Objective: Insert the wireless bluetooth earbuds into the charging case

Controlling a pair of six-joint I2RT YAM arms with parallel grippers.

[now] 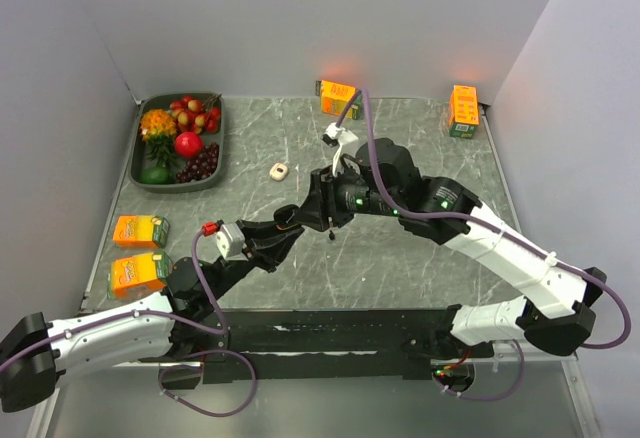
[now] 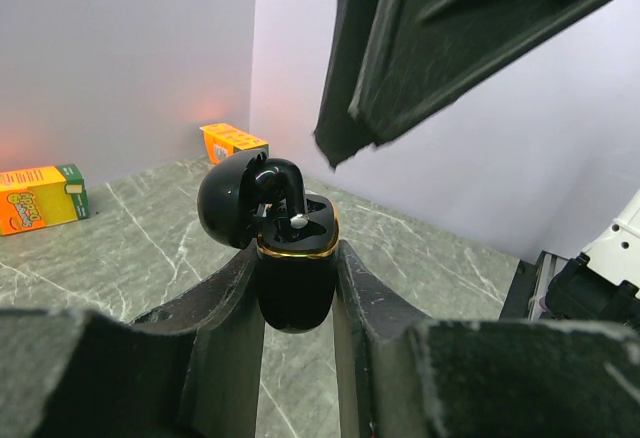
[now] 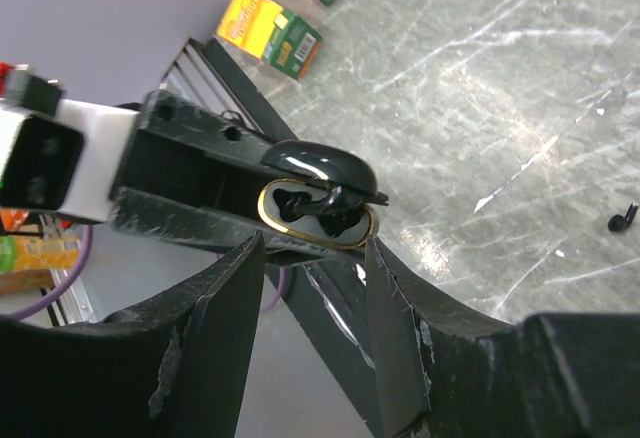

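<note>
The black charging case (image 2: 296, 283), lid up with a gold rim, is held in my left gripper; an earbud piece shows inside it in the left wrist view and the right wrist view (image 3: 318, 173). My right gripper is open just above and beside the case, nothing seen between its fingers. A loose black earbud (image 3: 620, 220) lies on the table; in the top view it is a small dark spot (image 1: 332, 235).
A fruit tray (image 1: 170, 187) stands back left. Orange boxes (image 1: 140, 230) sit at the left, with others (image 1: 462, 110) at the back. A small beige object (image 1: 279, 171) lies mid-table. The table is otherwise clear.
</note>
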